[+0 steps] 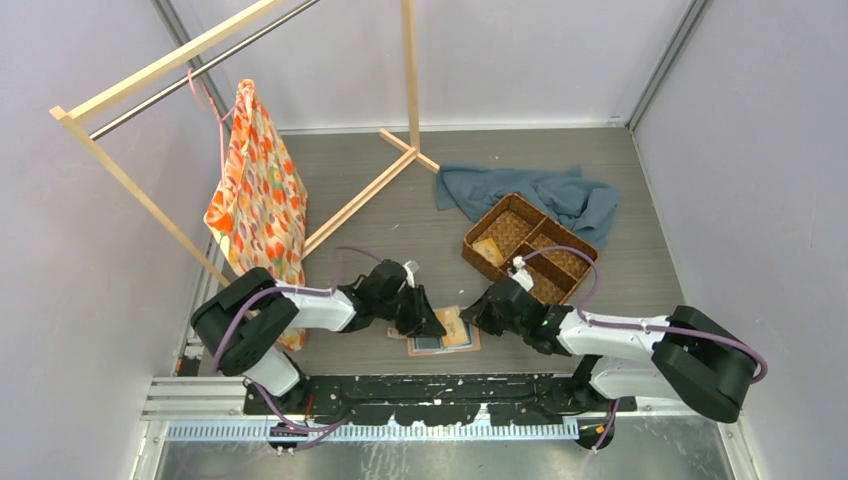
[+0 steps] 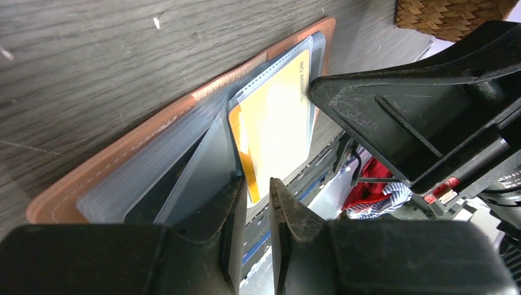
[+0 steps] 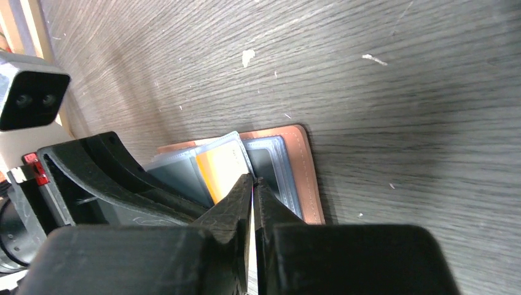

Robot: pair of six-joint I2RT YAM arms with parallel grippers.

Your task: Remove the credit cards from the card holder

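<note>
The open card holder [image 1: 463,346] lies on the floor between my grippers, tan-edged with clear sleeves. In it a yellow card sits in a sleeve, seen also in the right wrist view [image 3: 222,169]. My left gripper is low over the sleeves, its fingertips at the card's near edge, only slightly apart; whether it holds the card is unclear. My right gripper is shut at the holder's other end, on the edge of the card's sleeve.
A divided wicker basket [image 1: 530,240] with a yellow item stands behind my right arm, a blue cloth [image 1: 530,185] beyond it. A wooden rack [image 1: 360,195] with an orange patterned cloth is at left. The floor between is otherwise clear.
</note>
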